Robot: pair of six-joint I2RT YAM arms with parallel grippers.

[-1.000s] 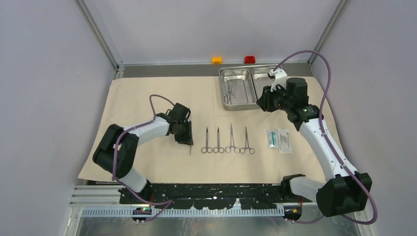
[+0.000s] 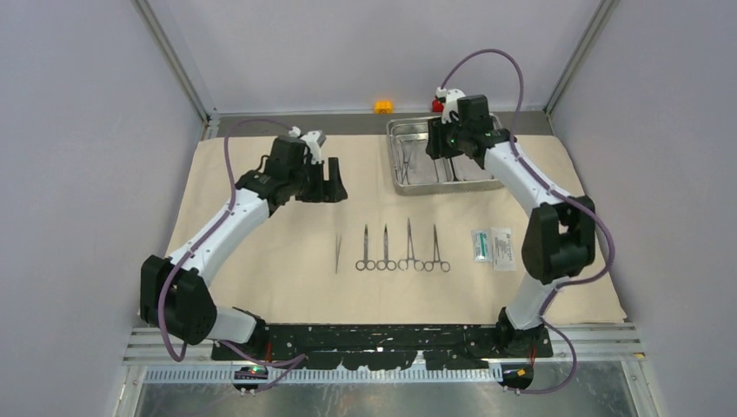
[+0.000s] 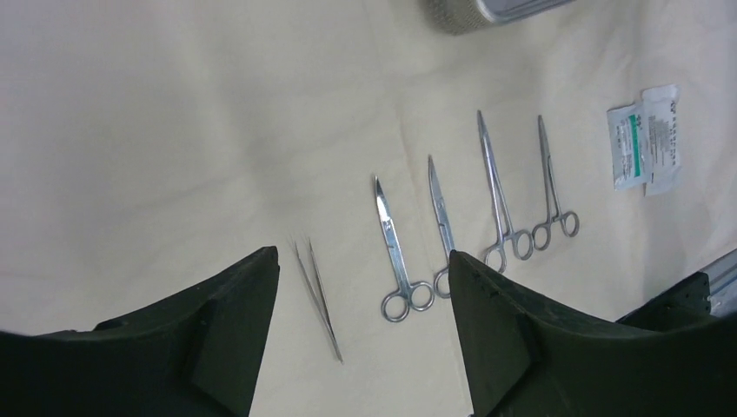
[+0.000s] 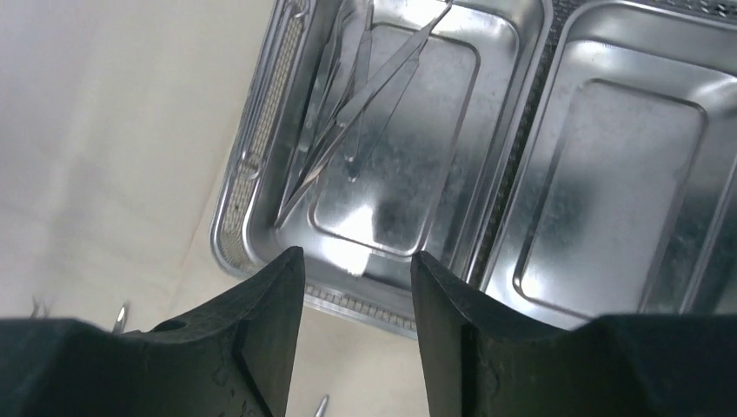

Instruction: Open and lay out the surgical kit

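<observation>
On the cream cloth lies a row of steel tools: tweezers [image 3: 323,306] at the left end, then two scissors [image 2: 366,252] [image 2: 386,252], and two clamps [image 2: 410,248] [image 2: 436,252]. Two flat packets [image 3: 629,146] [image 3: 662,139] rest to their right. Above the cloth, behind the tweezers, my left gripper [image 2: 335,181] stands open and empty. My right gripper [image 2: 440,139] is open over the metal tray [image 2: 397,161], nothing between its fingers. Several slim tools, among them tweezers [image 4: 356,111], lie crossed in the tray's left compartment; its right compartment looks empty.
A yellow block [image 2: 382,107] and a red block [image 2: 437,106] sit beyond the cloth at the back, the red one partly covered by the right arm. Free cloth [image 2: 235,165] stretches over the left side.
The left gripper has opened and drawn back and up from the tweezers, which stay on the cloth. My right gripper has moved left and back, from the tray's front right to above it.
</observation>
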